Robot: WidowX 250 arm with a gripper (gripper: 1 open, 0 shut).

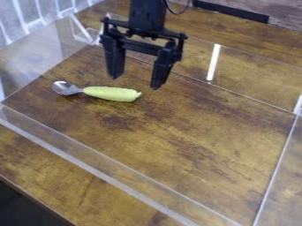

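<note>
My black gripper (138, 64) hangs over the back-left part of the wooden surface, its two fingers spread apart with nothing between them. Beneath and a little toward the viewer lies a pale green elongated object (111, 94). A metal spoon head (66, 87) sticks out at its left end, so it looks like the handle of a spoon lying flat.
Clear plastic walls enclose the wooden work area (177, 150) on several sides. The middle and right of the surface are bare. A white railing shows at the top left, beyond the table.
</note>
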